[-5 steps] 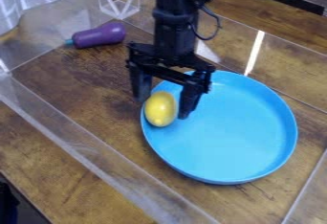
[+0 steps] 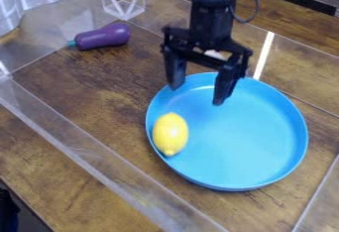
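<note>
My black gripper (image 2: 201, 69) hangs over the back part of a round blue plate (image 2: 249, 139), its fingers wide apart with nothing between them. A yellow oval object (image 2: 169, 134) lies on the plate at its left side, in front of and below the gripper, apart from it.
A purple eggplant-like object (image 2: 102, 38) lies at the back left, near a clear plastic piece (image 2: 122, 2). The wooden table (image 2: 73, 107) is bare to the left of the plate. A pale object behind the gripper is mostly hidden.
The gripper has risen and moved back and right, away from the yellow object. The yellow object now lies uncovered on the plate's left side.
</note>
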